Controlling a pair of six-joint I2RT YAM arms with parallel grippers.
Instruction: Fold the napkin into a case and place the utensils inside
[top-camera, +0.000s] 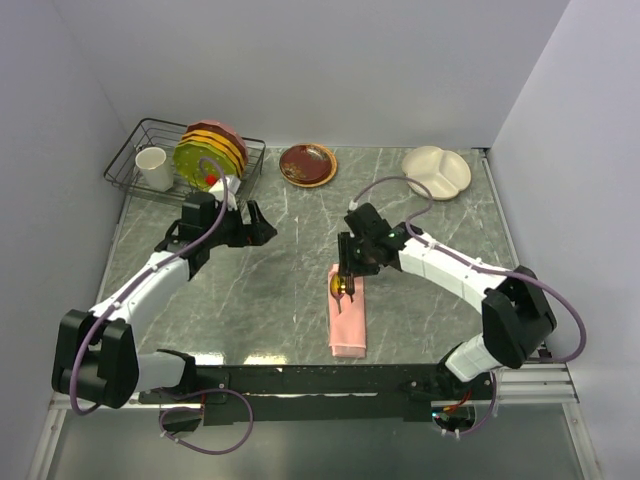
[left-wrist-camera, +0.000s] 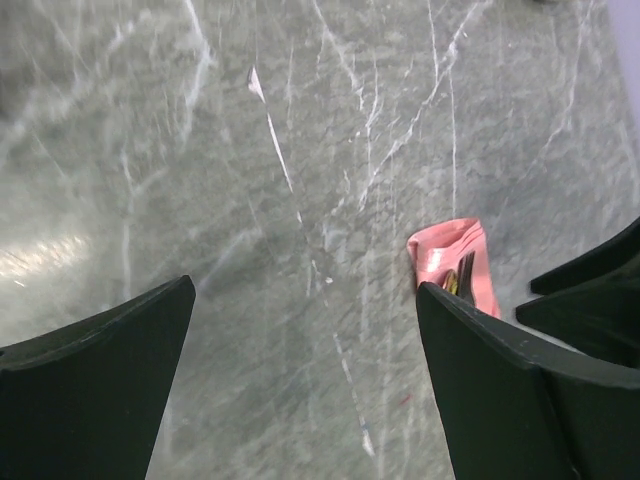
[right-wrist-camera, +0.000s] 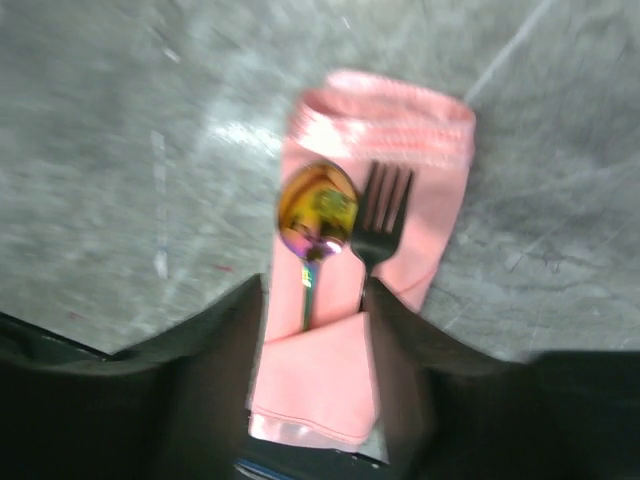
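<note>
The folded pink napkin (top-camera: 347, 328) lies at the table's front, right of centre. On it, side by side, are a rainbow-tinted spoon (right-wrist-camera: 318, 208) and a black fork (right-wrist-camera: 380, 215), their handles running under the napkin's lower fold. Above them in the right wrist view, my right gripper is open, blurred, its fingers apart with no utensil held; the fork and spoon lie below it. My left gripper (top-camera: 262, 225) stands open and empty over the table's left half. The napkin shows partly behind its finger (left-wrist-camera: 480, 350) in the left wrist view.
A wire dish rack (top-camera: 125, 170) with colourful plates (top-camera: 210, 152) and a white mug (top-camera: 154, 168) stands at the back left. A brown plate (top-camera: 308, 163) lies at the back middle, a white divided plate (top-camera: 437, 173) at the back right. The table's middle is clear.
</note>
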